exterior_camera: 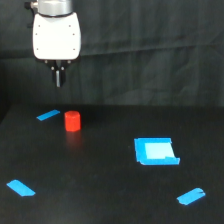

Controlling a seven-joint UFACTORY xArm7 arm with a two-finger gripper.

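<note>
My gripper (59,80) points down at the upper left, high over the dark table; its fingers look narrow and close together, too small to tell whether they are apart. Below it and slightly to the right, a red cylinder (72,121) stands upright on the table, with clear space between the two. Toward the right lies a white square (159,151) bordered in blue tape.
Strips of blue tape lie on the table: one (48,115) left of the red cylinder, one (20,188) at front left and one (191,196) at front right. A black curtain (150,60) hangs behind. The table's middle is bare.
</note>
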